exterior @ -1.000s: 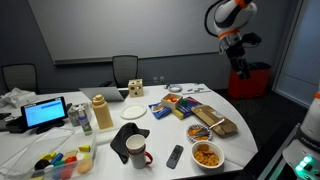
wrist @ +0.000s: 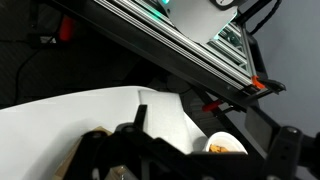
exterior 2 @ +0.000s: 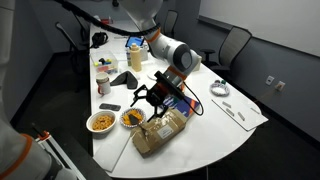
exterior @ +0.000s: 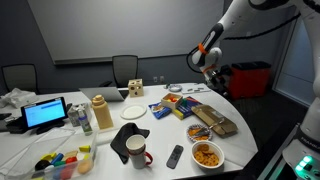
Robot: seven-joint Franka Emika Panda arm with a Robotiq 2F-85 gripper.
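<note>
My gripper hangs in the air over the far right part of the table, open with nothing seen between its fingers. In exterior view 2 the black gripper appears above the cardboard box and the small bowl. The same cardboard box lies on the white table in exterior view 1. Beside it is a bowl of orange snacks, seen in part in the wrist view as a bowl at lower right. Dark fingers fill the bottom of the wrist view.
A white mug, black remote, dark cloth and tan bottle stand to the left. A tray of coloured items lies farther back. Bare table shows right of the box.
The arm has swung left in exterior view 1 and come down lower, step by step over the last second. The objects on the table have not moved.
</note>
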